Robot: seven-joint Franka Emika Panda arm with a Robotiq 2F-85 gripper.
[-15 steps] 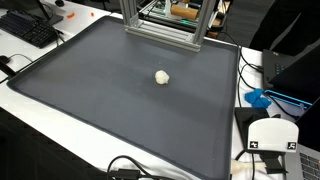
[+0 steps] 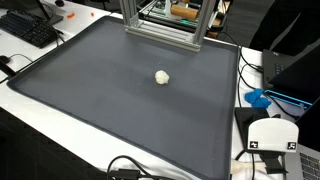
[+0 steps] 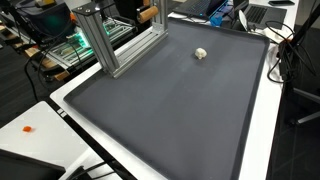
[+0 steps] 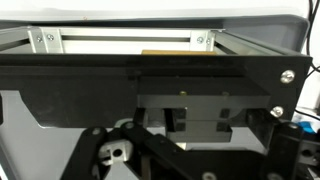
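Observation:
A small off-white lump lies alone on the grey mat, right of its middle in exterior view 1. The same pale lump shows near the mat's far side in exterior view 2. In the wrist view my gripper appears as dark parts along the lower middle, its fingers open. No object is visible held in it. A black crossbar and metal framing fill much of that view, hiding what lies beneath. The pale lump is not seen there.
A metal frame stands at the mat's back edge, with a brown cylindrical piece beside it. A keyboard, a blue cloth and cables lie outside the mat. Most of the mat is bare.

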